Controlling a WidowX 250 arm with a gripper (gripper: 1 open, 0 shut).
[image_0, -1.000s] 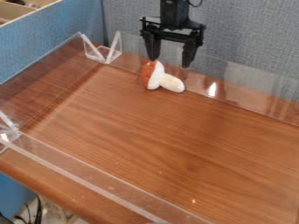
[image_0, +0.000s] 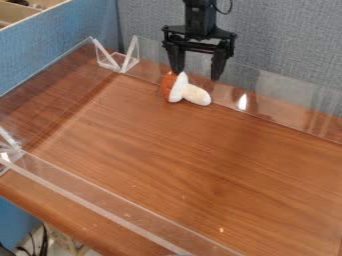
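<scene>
A mushroom-shaped toy (image_0: 189, 92) with an orange-and-white cap and a pale stem lies on its side near the back of the wooden surface (image_0: 181, 170). Just above it, my black gripper (image_0: 197, 72) hangs open, its two fingers apart on either side over the toy, with nothing held between them.
Clear plastic walls edge the wooden surface, with white corner brackets (image_0: 118, 60) at the back left and at the front left. A blue panel stands on the left and a grey padded wall behind. The middle and front of the surface are clear.
My gripper has shifted very slightly within the last second, staying above the toy. The toy lies where it was.
</scene>
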